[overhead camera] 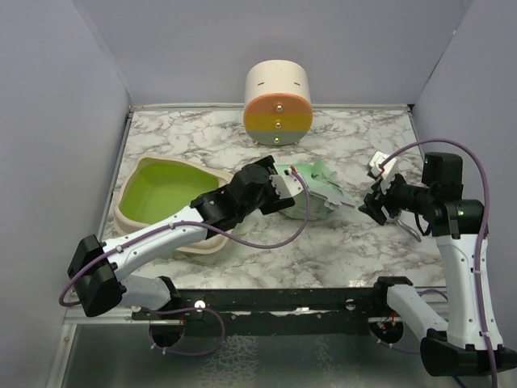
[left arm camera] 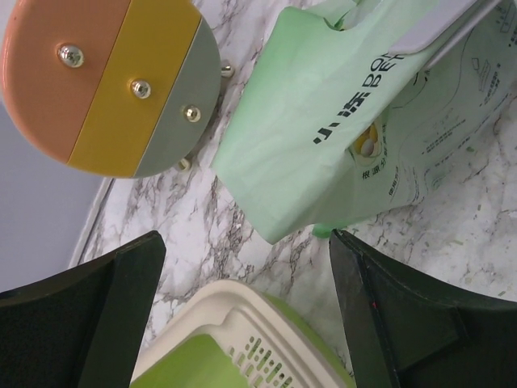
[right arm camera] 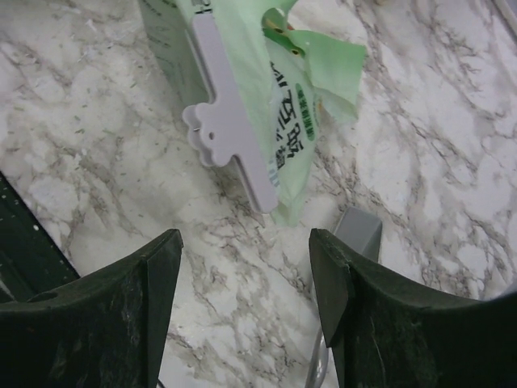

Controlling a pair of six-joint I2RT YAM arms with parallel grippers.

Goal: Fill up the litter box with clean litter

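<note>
A green bag of litter (overhead camera: 319,198) stands at the table's middle right, crumpled, printed, with a grey clip (right arm camera: 226,121) across its top. The litter box (overhead camera: 160,190), green inside with a cream rim and grate, is on the left and looks empty. My left gripper hovers between box and bag, open, nothing between its fingers. My right gripper is to the right of the bag, fingers apart, facing the clip, with nothing between them.
A cream drum-shaped cabinet (overhead camera: 277,81) with coloured front stands at the back. A grey scoop (right arm camera: 355,234) lies right of the bag, under my right gripper. Marble surface (overhead camera: 186,137) is free at the back left.
</note>
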